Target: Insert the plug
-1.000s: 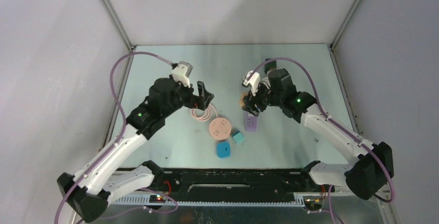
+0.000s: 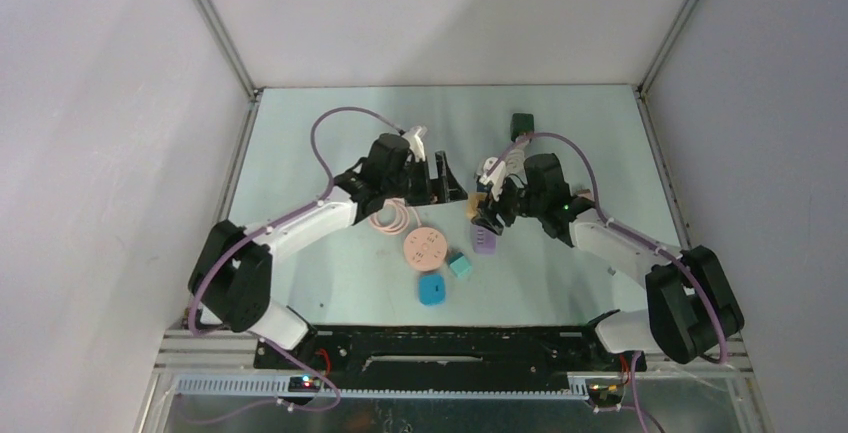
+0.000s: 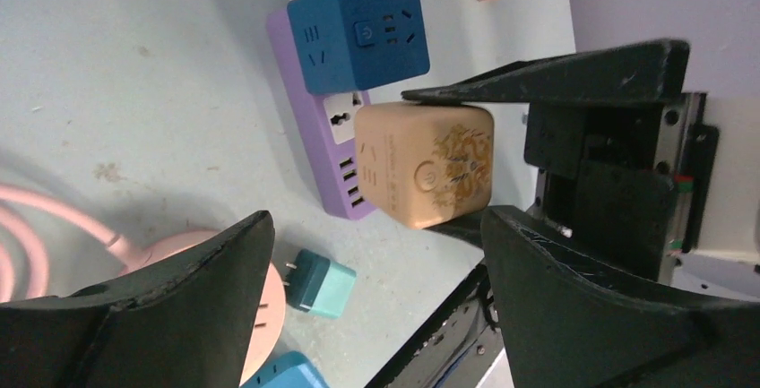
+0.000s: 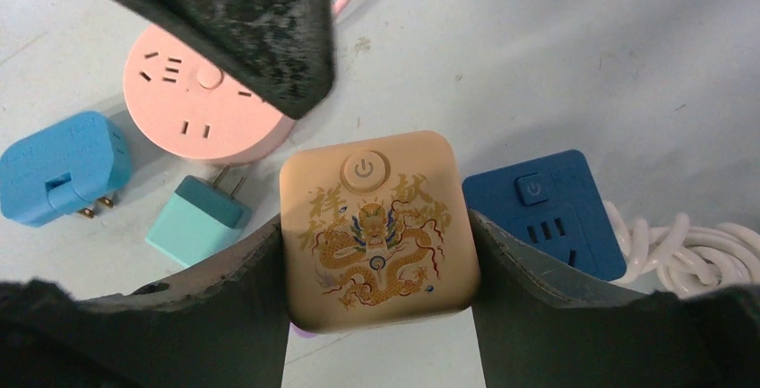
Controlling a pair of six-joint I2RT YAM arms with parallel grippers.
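My right gripper [image 2: 487,215] is shut on a tan cube plug with a dragon print [image 4: 376,245], held over the purple power strip [image 3: 300,128], by a white socket and beside the blue cube adapter [image 3: 363,30] mounted on the strip. My left gripper hangs open just left of the right one, its black fingers apart with nothing between them, facing the tan cube.
The pink round socket [image 2: 425,250] with coiled cable, a teal cube plug [image 2: 459,265] and a blue plug [image 2: 431,289] lie toward the front. A dark block [image 2: 522,125] sits at the back; the back-left table is clear.
My left arm has moved right, toward the power strip and the right gripper. The right gripper with the tan cube has shifted slightly and its arm has lowered a little.
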